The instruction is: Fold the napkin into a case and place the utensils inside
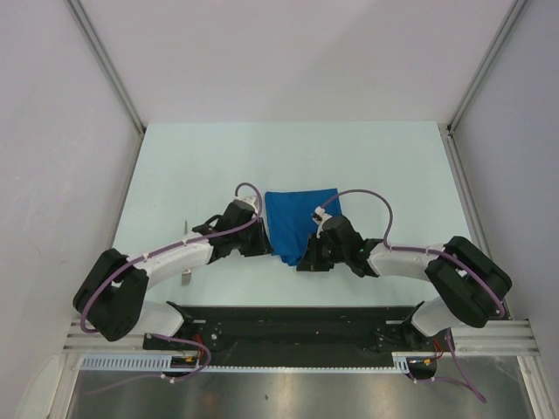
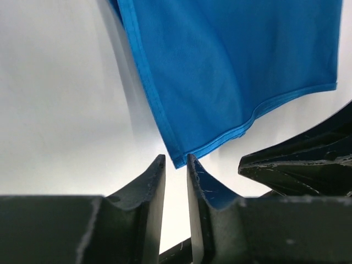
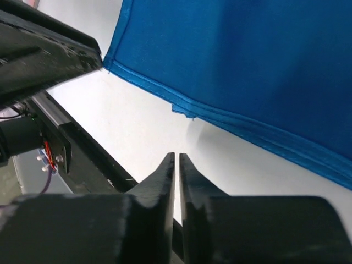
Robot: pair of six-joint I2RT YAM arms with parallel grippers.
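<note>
A blue napkin point(image 1: 291, 209) lies mid-table, its near edge lying unevenly with a corner pointing toward the front. My left gripper point(image 1: 265, 251) is at the napkin's near-left corner; in the left wrist view its fingertips point(image 2: 161, 162) meet at the corner, close together, though whether cloth is between them is unclear. My right gripper point(image 1: 307, 265) is at the napkin's near edge; in the right wrist view its fingers point(image 3: 186, 170) are nearly together over white table, just short of the hem. A utensil point(image 1: 186, 278) lies at the left, partly hidden by the left arm.
The white table point(image 1: 288, 148) is clear behind the napkin and to its right. The dark front edge rail point(image 1: 288, 319) runs close below both grippers.
</note>
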